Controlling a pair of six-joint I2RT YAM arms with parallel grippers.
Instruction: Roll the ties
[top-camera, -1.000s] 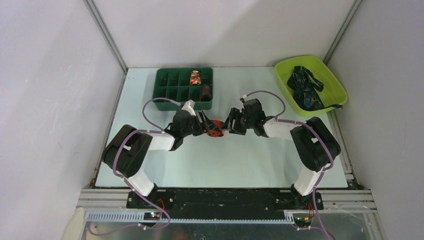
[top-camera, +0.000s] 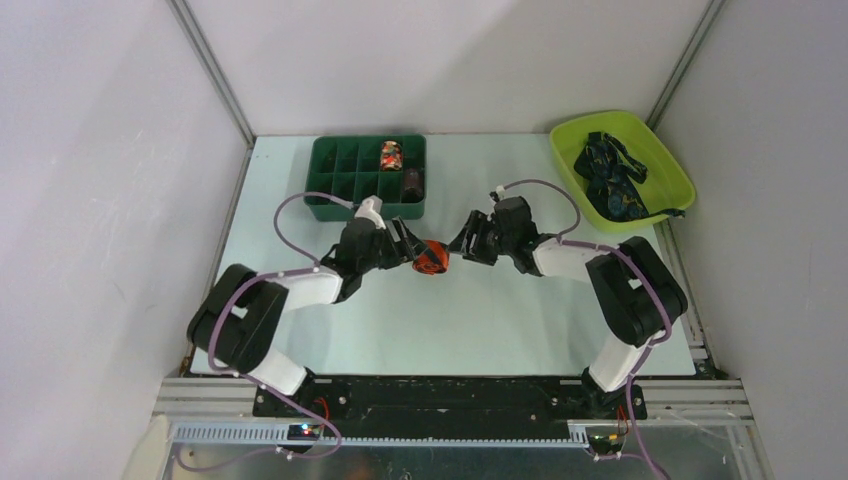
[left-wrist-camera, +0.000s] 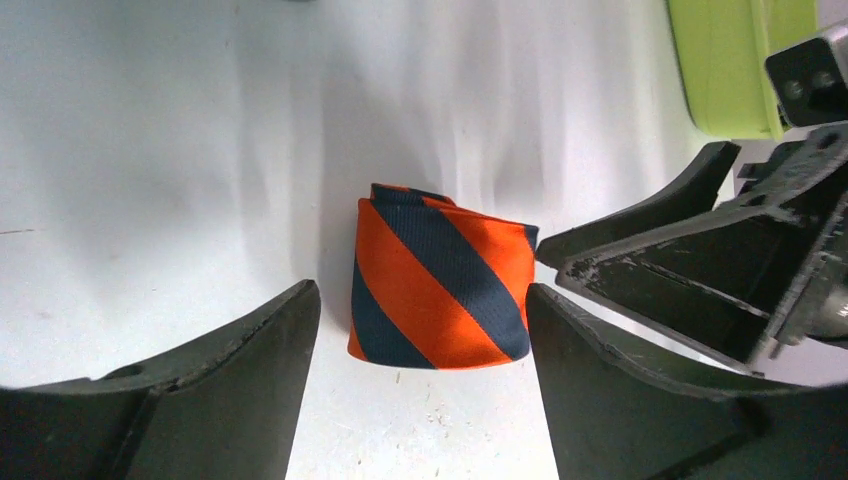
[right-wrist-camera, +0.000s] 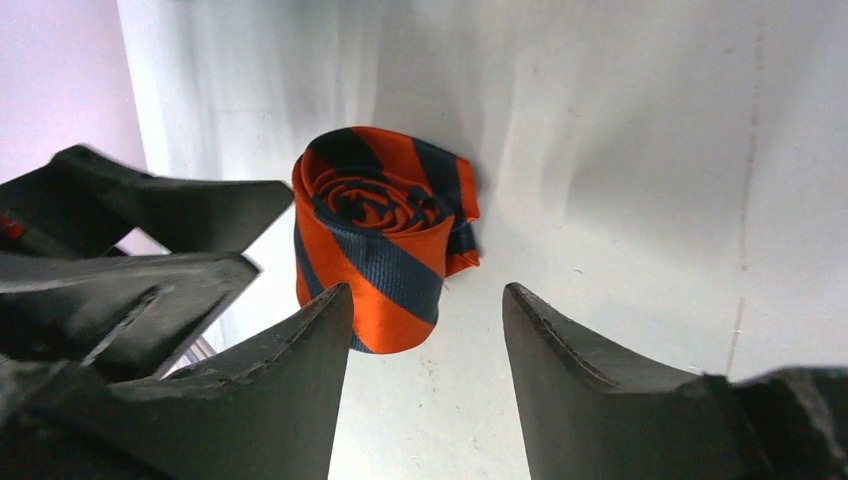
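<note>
An orange tie with dark blue stripes (top-camera: 431, 261) stands rolled up on the white table between my two grippers. Its spiral end (right-wrist-camera: 378, 205) shows in the right wrist view, with a short folded end lying against one side. In the left wrist view the roll (left-wrist-camera: 440, 280) is seen from its striped side. My left gripper is part open, its fingertips level with the roll's near edge and nothing clamped. My right gripper is also part open, with the roll in front of and left of its gap. Whether any fingertip touches the fabric, I cannot tell.
A green divided box (top-camera: 330, 211) stands behind the left arm, holding a patterned roll (top-camera: 391, 155) and a dark roll (top-camera: 412, 184). The lime basin (top-camera: 655, 160) at the back right holds dark ties (top-camera: 610, 178). The front of the table is clear.
My left gripper has drawn back a little to the left, and my right gripper slightly to the right. More of the orange roll shows between them now.
</note>
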